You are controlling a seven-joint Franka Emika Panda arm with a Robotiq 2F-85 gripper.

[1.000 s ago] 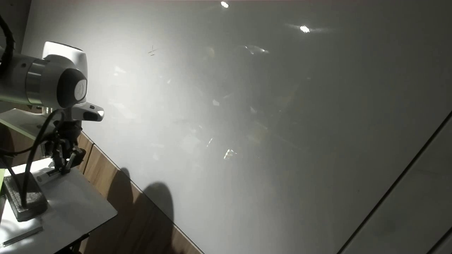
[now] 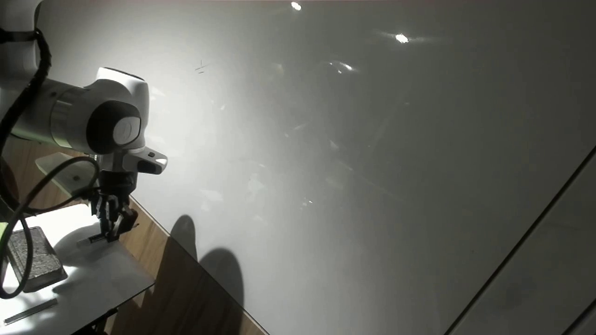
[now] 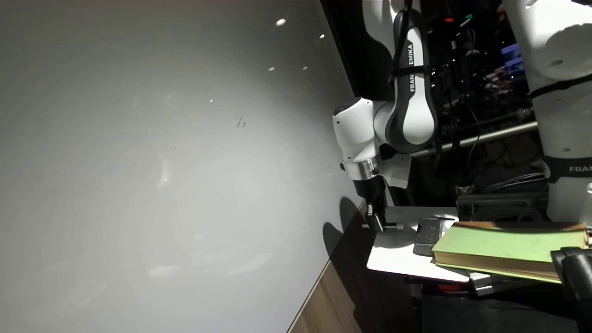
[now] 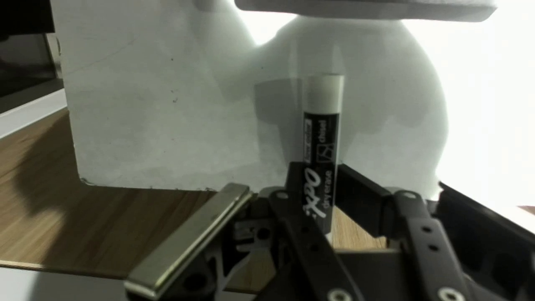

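In the wrist view a dry-erase marker (image 4: pixel 322 145) with a black label and a pale end points away from my gripper. The two dark fingers close on its labelled barrel from either side, so the gripper is shut on it. Seen from exterior view 1, the gripper (image 2: pixel 116 231) is low over the edge of a white tray (image 2: pixel 120 273), with the marker (image 2: pixel 89 241) sticking out toward the left. Exterior view 2 has the marker (image 3: pixel 395 225) roughly level in the gripper (image 3: pixel 378 225). Whether it touches the tray I cannot tell.
A grey eraser (image 2: pixel 38 259) lies on the tray, a thin dark bar (image 2: pixel 30 311) near it. The large whiteboard (image 2: pixel 335 167) rises beside the arm, with a few faint marks (image 2: pixel 201 68). A green book (image 3: pixel 505 244) sits at the tray's far end in exterior view 2.
The arm and gripper have moved right and slightly down in exterior view 1, with the marker still held. The eraser and tray have stayed put.
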